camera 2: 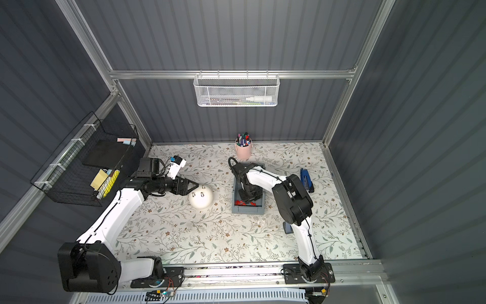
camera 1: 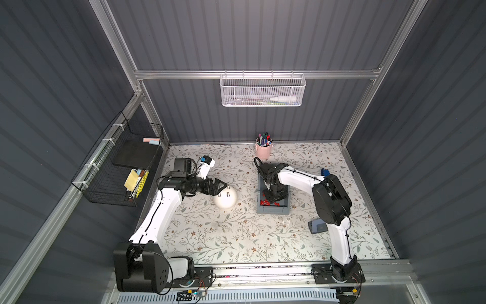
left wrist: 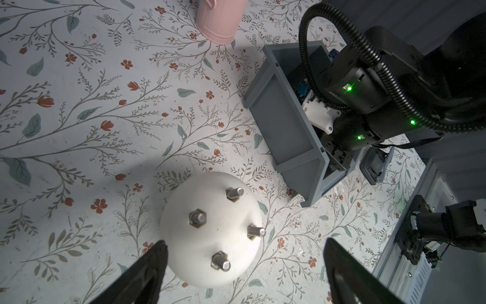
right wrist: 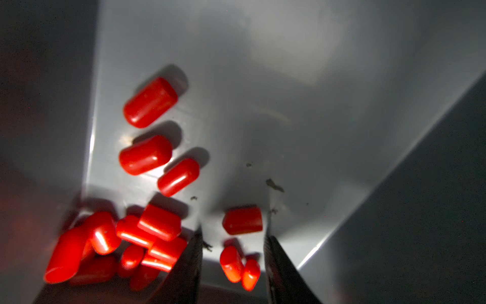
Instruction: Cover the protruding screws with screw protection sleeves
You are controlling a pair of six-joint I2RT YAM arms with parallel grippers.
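A white dome (left wrist: 210,238) with several bare metal screws stands on the table left of a grey bin (camera 1: 272,210). My left gripper hangs over the dome, its fingers apart with nothing between them. My right gripper reaches down inside the bin, open, its fingertips on either side of small red sleeves. A lone red sleeve (right wrist: 242,220) lies just beyond the fingertips; several others (right wrist: 157,221) are piled to the left, and a few lie loose (right wrist: 149,101).
A pink pen cup (camera 1: 263,151) stands behind the bin. A phone (camera 1: 318,226) and a blue object (camera 2: 306,181) lie to the right. A black wire basket (camera 1: 121,164) hangs on the left wall. The front of the table is clear.
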